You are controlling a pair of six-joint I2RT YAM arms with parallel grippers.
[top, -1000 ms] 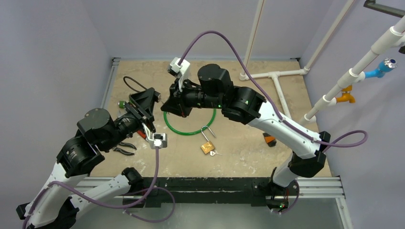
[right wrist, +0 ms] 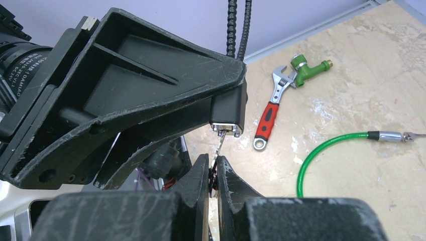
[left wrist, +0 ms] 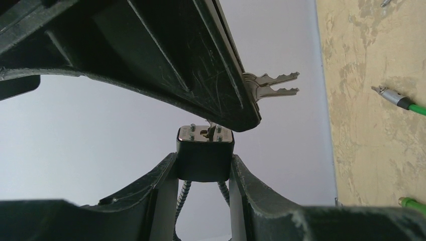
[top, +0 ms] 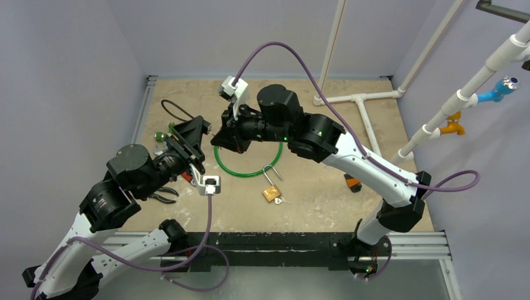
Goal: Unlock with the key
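A black cable lock [left wrist: 205,160] [right wrist: 228,108] is held between the fingers of my left gripper [top: 201,128]. My right gripper [top: 220,140] is shut on a bunch of keys [left wrist: 271,80]. A thin key [right wrist: 220,143] reaches from the right fingertips to the lock's metal face, just beside the keyhole. In the left wrist view the right fingertip hides part of the keys.
A brass padlock [top: 271,192] with keys lies mid-table. A green hose [top: 247,174], an adjustable wrench [right wrist: 267,120], a green tap [right wrist: 311,71] and pliers [top: 164,197] lie around it. White pipes [top: 369,128] stand at the right.
My left arm and gripper have shifted slightly to the right, toward the right gripper. The right arm has not visibly moved.
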